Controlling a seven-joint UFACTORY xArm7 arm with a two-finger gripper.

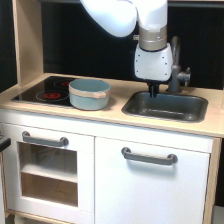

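My gripper (pixel 153 90) points down over the left part of the dark sink (pixel 186 118), its black fingers small beneath the white wrist. How far apart they stand is too small to make out, and no object shows in them. Left of the sink, a grey-blue pot (pixel 90 101) with light beige handles rests upright on the counter, at the right edge of the black stovetop (pixel 42 97). The gripper is well apart from the pot.
A dark faucet (pixel 178 75) rises behind the sink, close to the right of the wrist. Bare wooden counter (pixel 118 113) lies between pot and sink. Below are white doors with grey handles (pixel 150 157).
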